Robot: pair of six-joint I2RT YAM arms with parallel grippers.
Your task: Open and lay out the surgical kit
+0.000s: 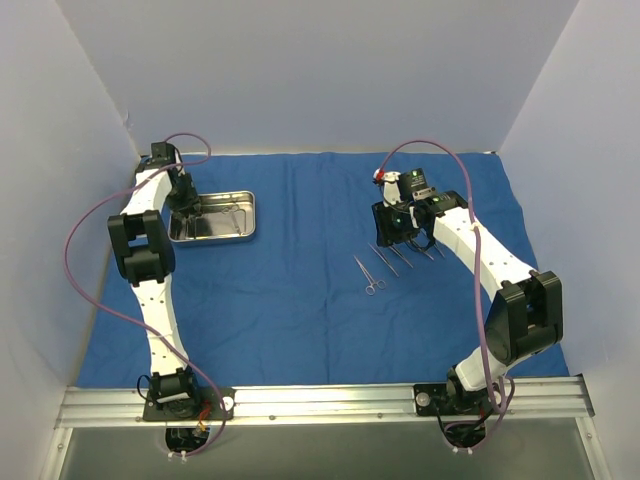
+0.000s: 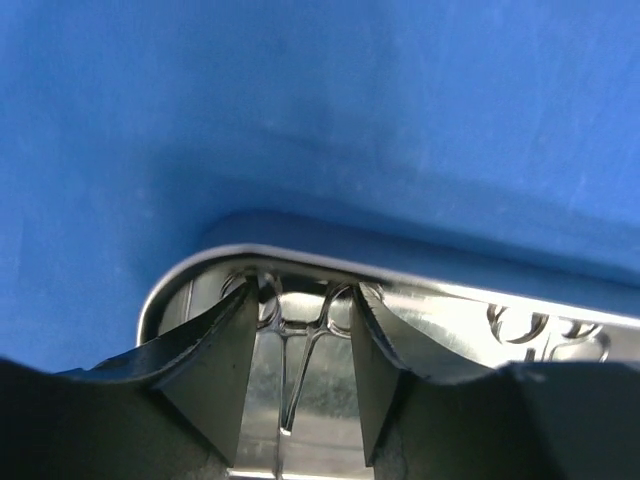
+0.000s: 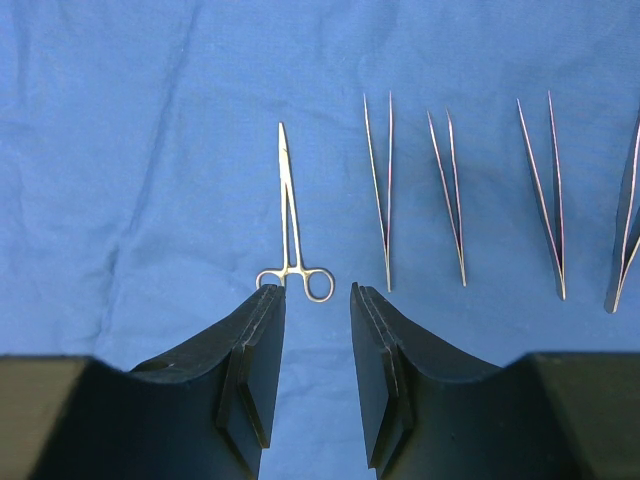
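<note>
The steel kit tray (image 1: 212, 237) sits at the left of the blue cloth, holding scissor-like instruments. My left gripper is open low over the tray's end, with ring-handled instruments (image 2: 318, 328) between and below its fingertips. My right gripper hangs part open above the laid-out instruments, nothing between its fingers. In the right wrist view lie one ring-handled instrument (image 3: 290, 220) and several tweezers (image 3: 387, 230) in a row, points away from the gripper.
The cloth (image 1: 290, 320) is clear in the middle and front. Pale walls (image 1: 320, 80) bound the back and both sides.
</note>
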